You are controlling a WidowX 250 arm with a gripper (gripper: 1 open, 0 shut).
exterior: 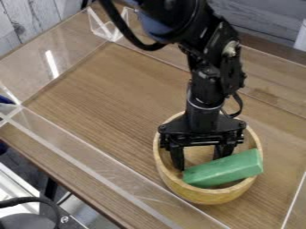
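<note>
A round light-wood bowl (171, 175) sits on the wooden table at the lower right. Inside it lies a green oblong object (230, 168), tilted up toward the right rim. My black gripper (199, 152) reaches down from above into the bowl, its fingers behind and left of the green object. Whether anything is between the fingers is hidden, and the width of the fingers is hard to judge.
The wooden table (96, 98) is bare to the left and behind the bowl. Clear plastic panels run along its left and front edges. A grey plank wall stands at the back, and dark equipment shows at the lower left.
</note>
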